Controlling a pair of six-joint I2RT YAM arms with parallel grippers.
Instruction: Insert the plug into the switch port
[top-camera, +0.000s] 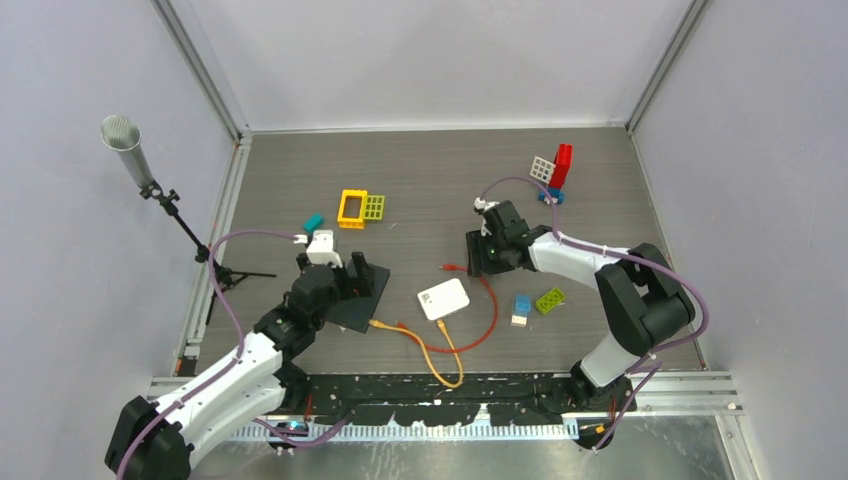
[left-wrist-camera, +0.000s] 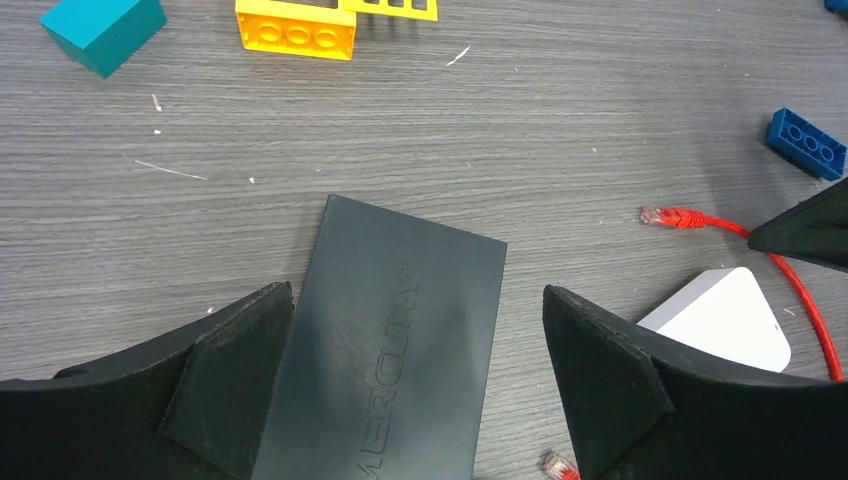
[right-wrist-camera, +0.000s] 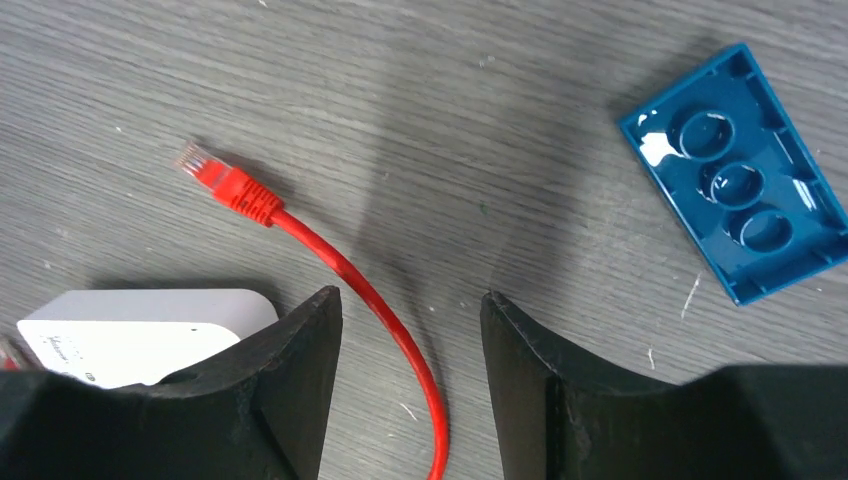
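Observation:
The black switch box (left-wrist-camera: 390, 340), marked MERCURY, lies flat below my left gripper, which is open with nothing between its fingers. No port shows on the visible face. A red cable ends in a clear-tipped plug (right-wrist-camera: 235, 190) lying loose on the table; its other end (left-wrist-camera: 562, 467) shows near the switch. My right gripper is open above the red cable, which runs beneath the gap between its fingers without being held. Beside that cable sits a white box (top-camera: 444, 298). A yellow cable (top-camera: 410, 332) has one end by the switch and the other at the white box.
A blue brick (right-wrist-camera: 737, 175) lies to the right of the red plug. Yellow bricks (top-camera: 354, 208) and a teal block (top-camera: 313, 223) lie behind the switch. A red brick stack (top-camera: 561, 167) stands far right. The back middle of the table is clear.

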